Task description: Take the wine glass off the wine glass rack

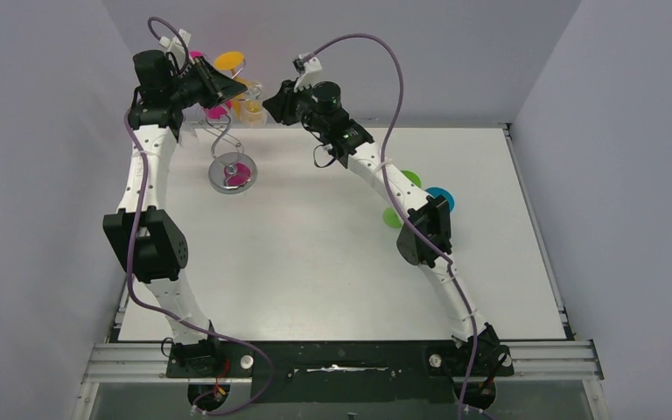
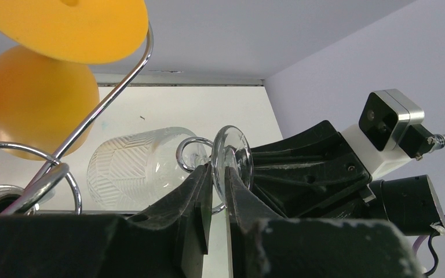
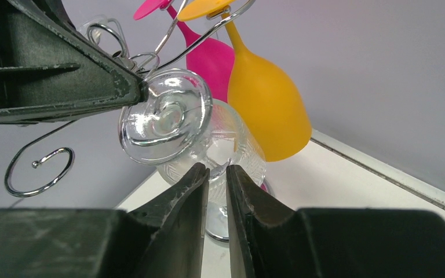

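The clear wine glass (image 3: pixel 226 133) hangs tilted, its round foot (image 2: pixel 232 156) towards the grippers and its patterned bowl (image 2: pixel 130 174) lower down. A wire loop (image 2: pixel 185 152) of the rack (image 1: pixel 232 171) shows close to its stem. My left gripper is at the foot, with a narrow gap between its fingertips and the foot's edge in that gap. From the right, my right gripper (image 1: pixel 275 109) reaches the glass. Its fingers (image 3: pixel 192 182) stand close together over the bowl's near side, shut on clear glass that is hard to make out.
A yellow glass (image 3: pixel 272 104) and a pink glass (image 3: pixel 208 61) hang close beside the clear one. Curled wire (image 3: pixel 37 156) juts out at the left. Green discs (image 1: pixel 393 218) and a blue disc (image 1: pixel 442 198) lie under the right arm. The table's middle is clear.
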